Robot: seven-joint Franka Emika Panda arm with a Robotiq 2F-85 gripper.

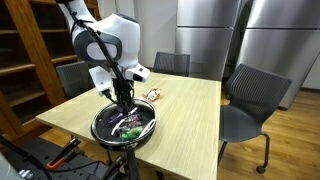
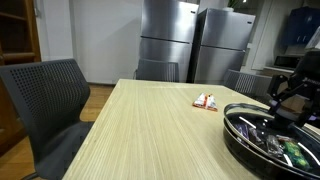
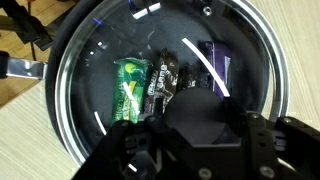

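A dark round pan (image 1: 96, 130) stands at the near end of the table, with several wrapped bars inside. Among them are a green wrapper (image 3: 129, 88), a dark brown one (image 3: 162, 82) and a purple one (image 3: 217, 62). White reflections across the bars suggest a clear glass lid with a silver rim (image 3: 66, 118) over them. Its round black knob (image 3: 195, 112) sits between the fingers of my gripper, which is shut on it. Whether the lid rests on the pan or hangs just above it, I cannot tell. The fingertips are partly hidden by the knob.
A small red-and-white packet (image 2: 205, 102) lies on the table beyond the pan. Bare tabletop (image 2: 150, 125) stretches across the middle. Black chairs (image 1: 247, 115) stand round the edges. The pan's handle (image 3: 22, 68) sticks out at left in the wrist view.
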